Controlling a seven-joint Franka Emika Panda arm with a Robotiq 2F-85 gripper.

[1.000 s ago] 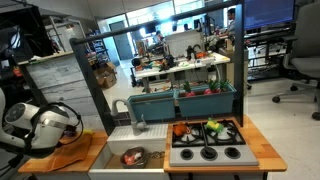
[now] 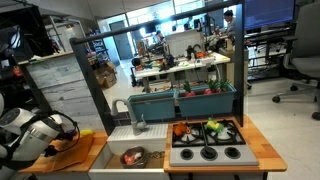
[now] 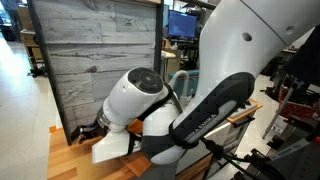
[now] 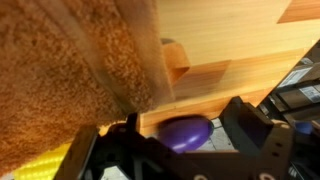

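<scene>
A brown-orange towel (image 2: 66, 153) lies on the wooden counter at the left, and it fills the left of the wrist view as a fuzzy towel (image 4: 60, 70). Low in the wrist view, a shiny purple object (image 4: 185, 133) shows in the gap of my gripper, whose dark fingers stand apart, so it looks open. Whether the purple object lies between the fingers or beyond them is unclear. A yellow object (image 4: 35, 163) shows at the towel's lower edge. In exterior view 2 the arm covers most of the gripper and the towel.
Right of the towel is a sink (image 2: 124, 133) with a metal pot (image 2: 134, 157) in it. A stove (image 2: 210, 145) farther right carries red and green items. An upright wooden panel (image 2: 62, 85) stands behind the towel. Bare counter (image 4: 230, 75) lies beside the towel.
The arm has come down and shifted left over the towel in exterior view 1. The towel, the pot and the stove items look unmoved.
</scene>
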